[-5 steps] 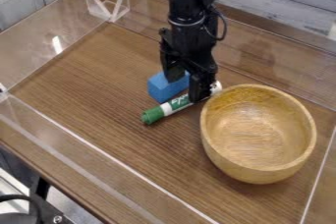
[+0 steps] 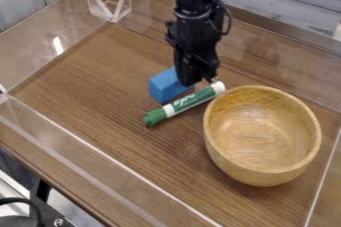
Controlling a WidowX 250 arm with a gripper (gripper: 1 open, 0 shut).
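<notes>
The black gripper [image 2: 188, 67] hangs over the middle of the table, just above and behind a blue block [image 2: 168, 88]; it looks shut, with nothing visible between its fingers. A green and white cylinder [image 2: 182, 106] lies diagonally on the wood just in front of the block, its right end near the rim of a large yellow bowl [image 2: 261, 100].
The wooden table [image 2: 83, 107] is clear on the left and at the front. A white wall borders the back. At the lower left edge is a dark cable.
The gripper has risen and moved back from the block and cylinder, uncovering more of both.
</notes>
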